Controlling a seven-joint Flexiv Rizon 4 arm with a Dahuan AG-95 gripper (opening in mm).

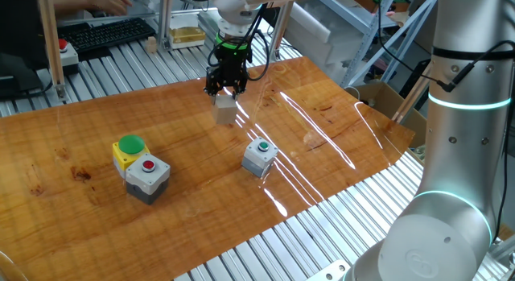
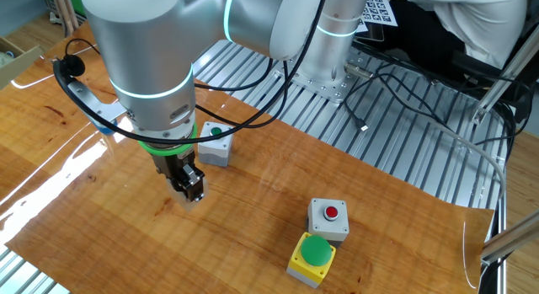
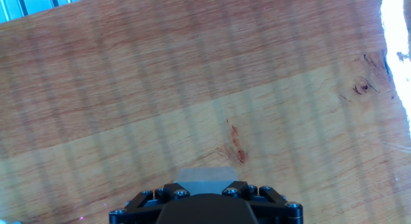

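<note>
My gripper is over the table's far part in exterior view 1, pointing down. A pale, whitish block sits at its fingertips, and the gripper looks shut on it. From the wrist view, the block's top shows between the black fingers; the rest is hidden behind the gripper. Exterior view 2 has the gripper partly covering the block. Whether the block touches the wood or hangs just above it, I cannot tell.
A grey box with a green button stands alone. Farther left, a grey box with a red button adjoins a yellow box with a green button. Bare wood lies around them. My cable loops beside the arm.
</note>
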